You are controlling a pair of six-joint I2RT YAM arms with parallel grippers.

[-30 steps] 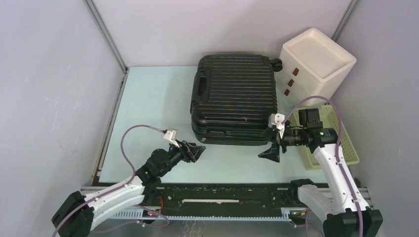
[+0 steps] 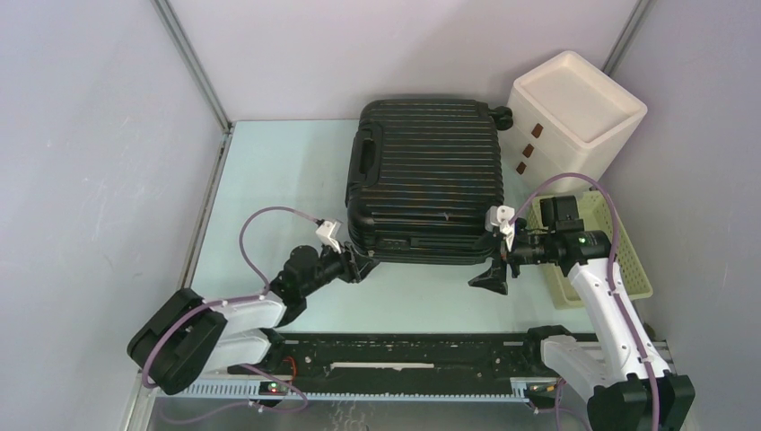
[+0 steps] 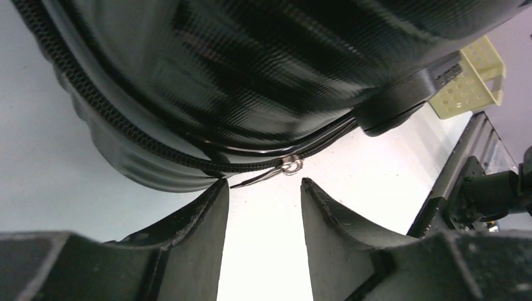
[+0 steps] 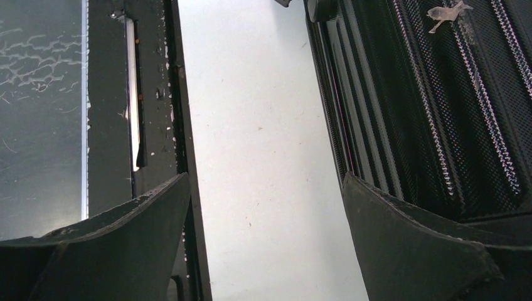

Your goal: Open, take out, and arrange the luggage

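Note:
A black ribbed suitcase (image 2: 431, 171) lies closed on the pale table. Along its near side runs a zipper, and the zipper pull (image 3: 292, 165) shows in the left wrist view. My left gripper is part open at the suitcase's near left corner; the pull's thin tab (image 3: 257, 179) sits in the gap, close to the left fingertip, not clamped. By the near right corner of the suitcase, my right gripper stands open, with only white tabletop between its fingers and the ribbed shell just beyond one of them.
On the right, a yellow-green basket (image 2: 639, 269) stands behind my right arm. A white drawer unit (image 2: 579, 99) is at the back right. Clear tabletop (image 2: 278, 171) lies left of the suitcase, and a strip is free in front of it.
My left arm has moved back and right, bringing its gripper up to the suitcase's near left corner. The suitcase and right arm look unmoved.

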